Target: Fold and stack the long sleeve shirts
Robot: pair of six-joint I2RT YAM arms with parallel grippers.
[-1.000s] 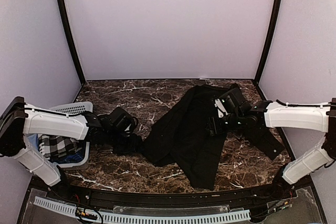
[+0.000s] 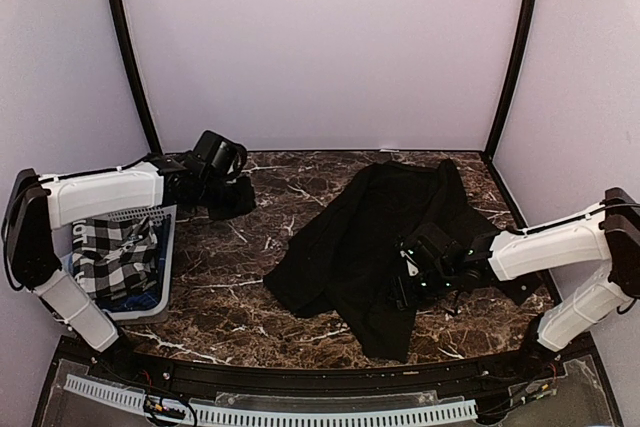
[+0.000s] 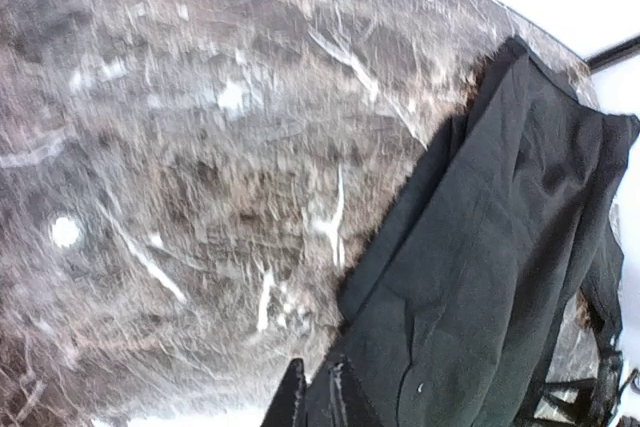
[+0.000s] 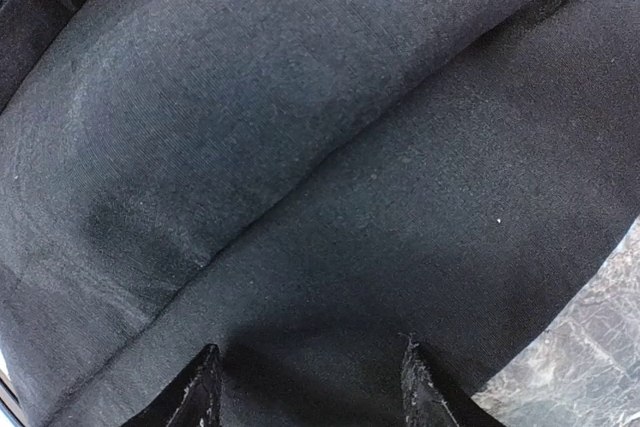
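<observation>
A black long sleeve shirt (image 2: 335, 247) lies spread and rumpled across the middle and right of the marble table. In the left wrist view the shirt (image 3: 470, 247) runs diagonally down the right side. My left gripper (image 2: 240, 209) is over bare table, left of the shirt and near the basket; its fingertips (image 3: 290, 392) stand a little apart with no cloth seen gripped. Over the shirt's lower right part is my right gripper (image 2: 400, 297). Its fingers (image 4: 205, 387) are wide apart above dark cloth (image 4: 380, 217), with nothing held between them.
A light plastic basket (image 2: 168, 257) at the left edge holds a black-and-white checked garment (image 2: 112, 259) and something blue. Bare marble (image 2: 215, 317) lies between basket and shirt. White walls close off the back and sides.
My left gripper has swung up and away from the shirt's left end toward the back of the table. The right gripper has come down toward the front over the shirt. The shirt looks unmoved.
</observation>
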